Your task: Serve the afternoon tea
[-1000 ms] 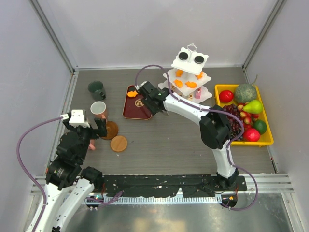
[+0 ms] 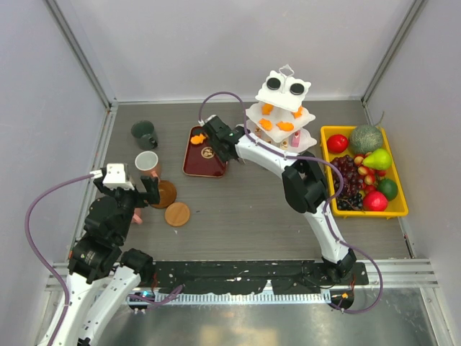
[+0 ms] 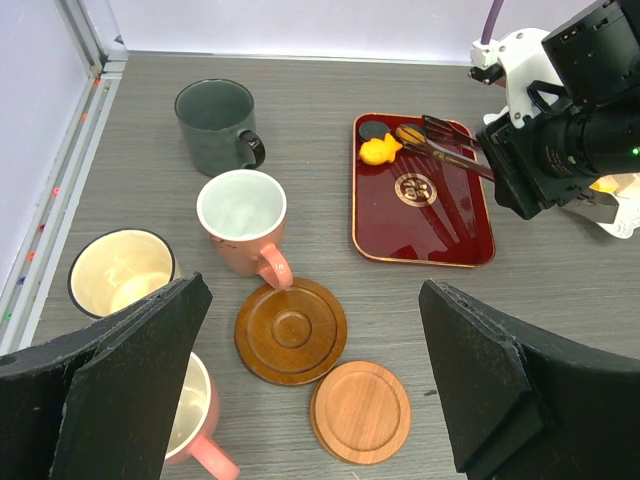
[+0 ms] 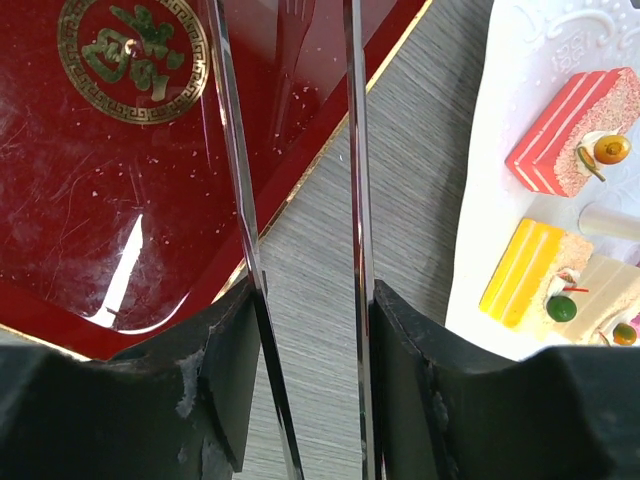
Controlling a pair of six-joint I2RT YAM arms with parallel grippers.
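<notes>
Over the right edge of the dark red tray [image 2: 205,171], my right gripper is shut on metal tongs [image 4: 360,200], whose two arms stand somewhat apart. In the left wrist view the tongs' tips reach the tray's far end, around a small brownish round piece [image 3: 410,133]; whether they grip it, I cannot tell. Beside it lie an orange fish-shaped piece [image 3: 380,151] and a dark round one [image 3: 374,130]. My left gripper stands open and empty above the cups' side. The tiered white stand [image 2: 279,119] holds orange pieces and small cakes.
Near the left gripper are a dark green mug [image 3: 215,125], a pink-and-white mug [image 3: 242,215], two more mugs, a dark coaster [image 3: 291,331] and a lighter coaster [image 3: 360,412]. A yellow fruit basket [image 2: 391,211] stands at the right. The middle foreground is bare.
The right arm's elbow has swung left, and its gripper has shifted slightly left and away from my base, still over the tray. The left arm has stayed where it was.
</notes>
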